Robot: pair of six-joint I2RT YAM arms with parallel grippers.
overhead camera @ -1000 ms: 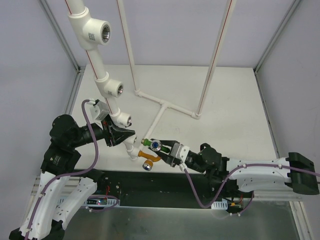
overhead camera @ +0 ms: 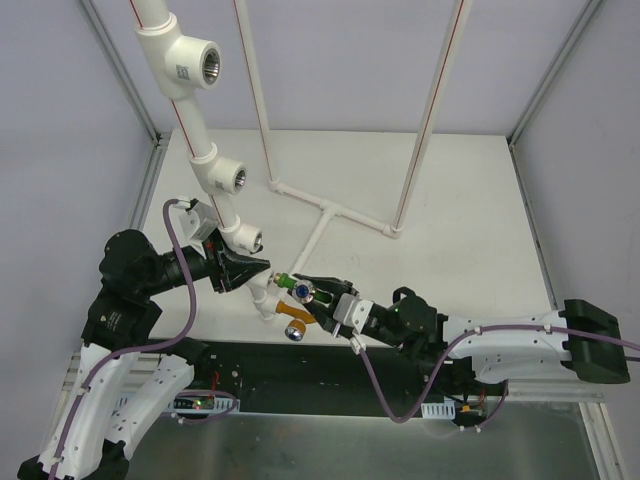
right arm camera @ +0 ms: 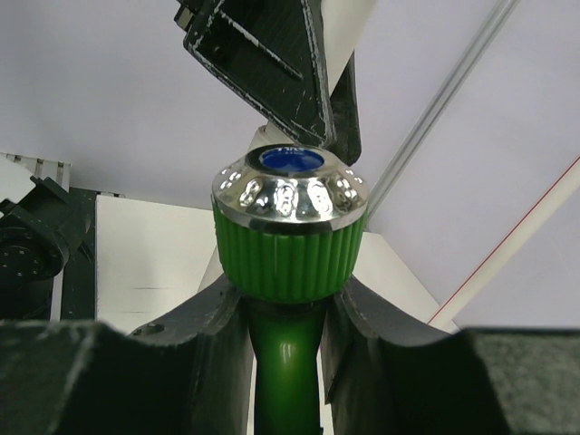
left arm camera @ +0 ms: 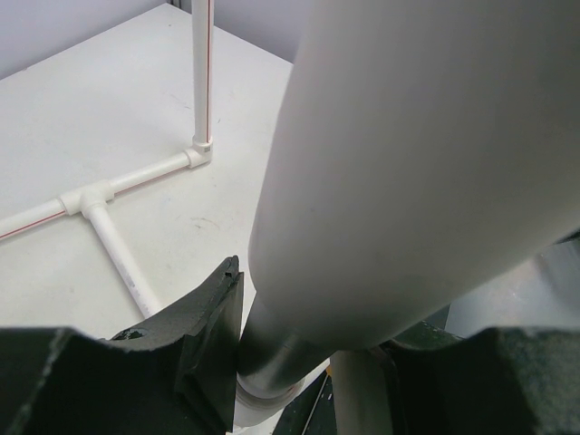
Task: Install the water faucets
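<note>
A green faucet (overhead camera: pixel 321 296) with a chrome, blue-centred knob is held in my right gripper (overhead camera: pixel 330 305). In the right wrist view, its green body (right arm camera: pixel 288 362) runs down between the fingers. Its end points left, close to a socket (overhead camera: pixel 264 281) on the white pipe; whether they touch is unclear. An orange faucet (overhead camera: pixel 295 311) sits at the pipe's lower end. My left gripper (overhead camera: pixel 240 272) is around the pipe (left arm camera: pixel 281 349), one finger on each side; how firmly they press does not show.
Higher on the pipe, several empty sockets (overhead camera: pixel 210 67) face right. A thinner white pipe frame (overhead camera: pixel 330 207) stands behind on the white panel (overhead camera: pixel 470 220). Free room lies right of the frame, above my right arm (overhead camera: pixel 480 340).
My right gripper has moved slightly left with the green faucet, bringing its end nearer the pipe socket. The left arm looks unmoved.
</note>
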